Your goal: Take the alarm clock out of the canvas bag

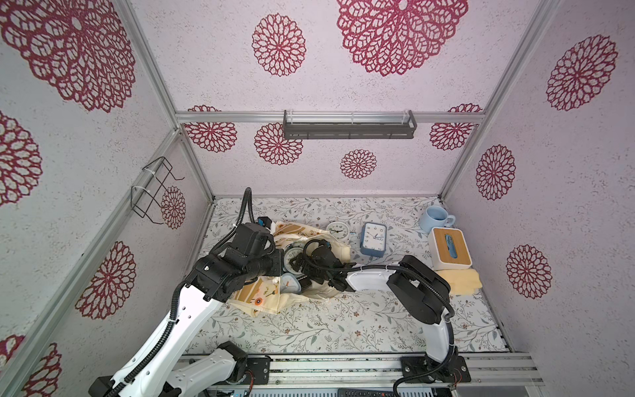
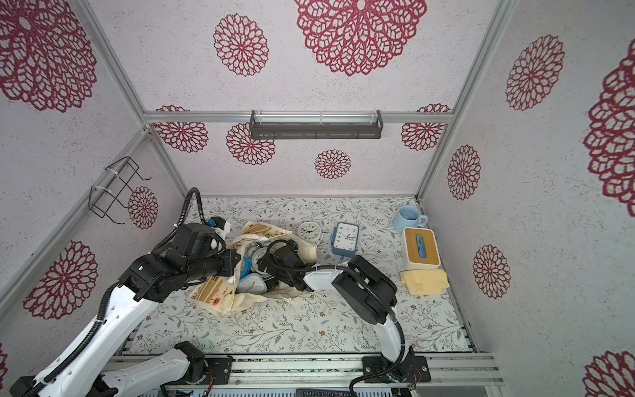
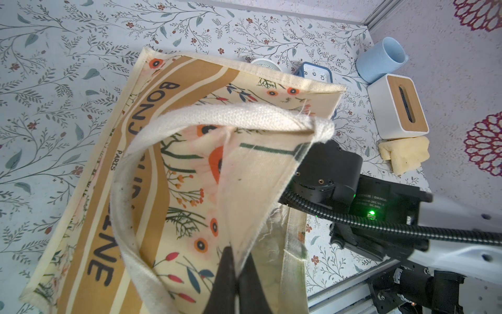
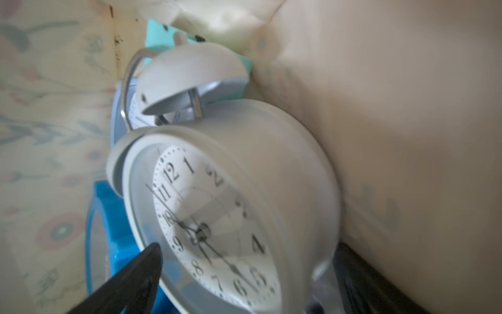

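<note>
The canvas bag (image 1: 261, 297) lies open on the table with several clocks inside. My left gripper is shut on the bag's cloth edge, beside a white strap. My right gripper is open inside the bag, its fingers either side of a white twin-bell alarm clock (image 4: 224, 204). A blue clock (image 4: 112, 219) and another clock lie behind it in the right wrist view.
A white round clock (image 2: 309, 230) stands behind the bag, and a blue square clock (image 1: 373, 238) stands to the right of it. At right are a blue mug (image 1: 436, 217), a tissue box (image 1: 449, 254) and a yellow cloth (image 2: 425, 281).
</note>
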